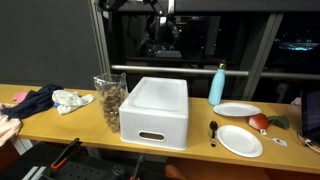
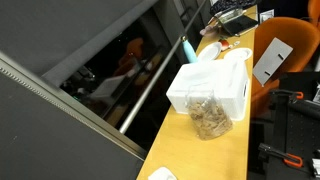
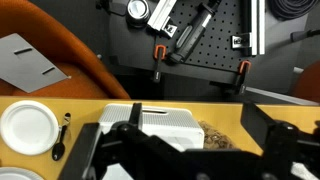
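Observation:
A white ribbed box [image 1: 155, 112] with a front handle slot stands on the wooden table. Against its side rests a clear bag [image 1: 111, 100] of brown pieces; the same bag [image 2: 208, 120] shows in exterior view 2. High over the table, my gripper is open in the wrist view, its dark fingers [image 3: 128, 143] wide apart and nothing visible between them. Below it are the white box [image 3: 158, 118] and part of the bag [image 3: 216, 140], partly hidden by the fingers.
Right of the box are a blue bottle [image 1: 217, 84], two white plates [image 1: 240, 140], a dark spoon [image 1: 213, 131] and small red and green items. Dark and pale cloths [image 1: 38, 102] lie at the left. Two orange-handled clamps [image 3: 158, 60] sit at the robot's base. Bare tabletop [image 2: 170, 140] shows near the bag.

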